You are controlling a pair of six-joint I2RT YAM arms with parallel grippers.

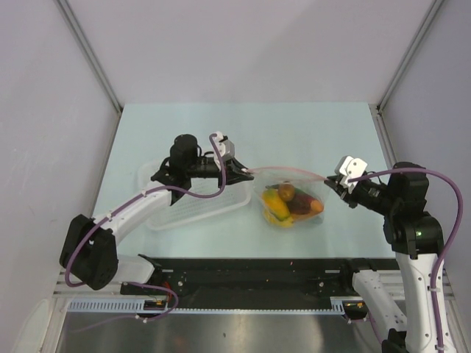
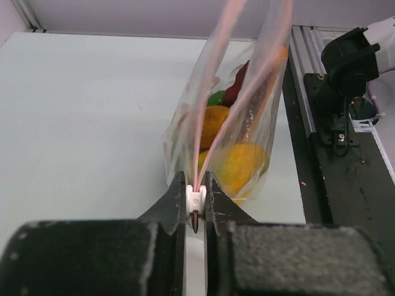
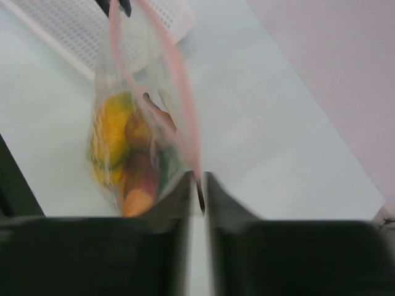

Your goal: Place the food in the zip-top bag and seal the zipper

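Observation:
The clear zip bag [image 1: 291, 206] holds yellow, orange, red and green food pieces, hanging between both grippers over the table. My left gripper [image 1: 247, 172] is shut on the white slider at one end of the pink zipper [image 2: 196, 196]. My right gripper [image 1: 331, 181] is at the zipper's other end, at the bag's corner; in the blurred right wrist view the pink strip [image 3: 188, 123] runs down to its fingertips. The two pink strips appear apart along much of their length in both wrist views.
A white perforated basket [image 1: 184, 213] lies on the left of the pale table [image 1: 243, 125], under my left arm. The back of the table is clear. A dark rail [image 1: 243, 272] runs along the front edge.

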